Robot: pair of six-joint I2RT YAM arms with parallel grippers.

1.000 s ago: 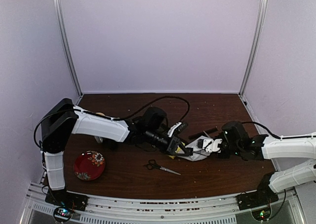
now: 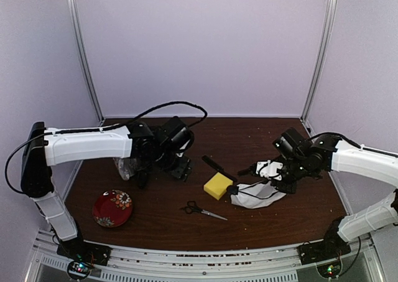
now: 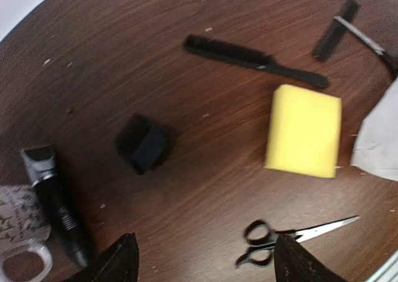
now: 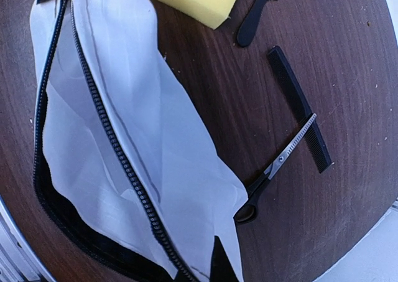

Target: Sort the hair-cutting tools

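Observation:
My right gripper is shut on the edge of a white pouch (image 4: 180,145), whose black zipper is undone. Spread open and empty, the left gripper hangs over the table's left half. Below it in the left wrist view lie black-handled scissors (image 3: 305,233), a handled comb (image 3: 230,51) and, at left, a black clipper (image 3: 59,213). Beside the pouch, thinning scissors (image 4: 286,154) rest across a straight black comb (image 4: 298,101); part of their handle is hidden by the pouch. A dark block (image 3: 143,142) lies between clipper and sponge.
A yellow sponge (image 2: 217,185) sits left of the pouch. At front left stands a red flowered bowl (image 2: 112,208). Some clear wrapping (image 2: 126,168) lies partly behind the left arm. The back of the table is bare.
The left gripper has let go of the pouch, opened and swung left, uncovering the sponge and handled comb. The right gripper has shifted slightly back with the pouch edge still held.

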